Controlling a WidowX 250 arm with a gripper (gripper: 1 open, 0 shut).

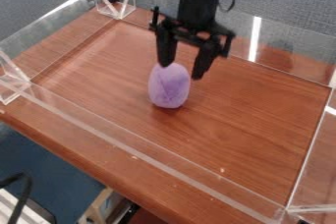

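A lavender, egg-shaped object [170,88] rests on the wooden table [237,140], near its middle. My black gripper [183,54] is above and behind it, blurred, with its two fingers spread apart and open. The left fingertip reaches down to around the top of the purple object; whether it touches cannot be told. Nothing shows held between the fingers.
Clear plastic walls [296,68] edge the table on several sides. The wooden surface around the purple object is otherwise bare. A dark cable [19,179] lies at the lower left, outside the table.
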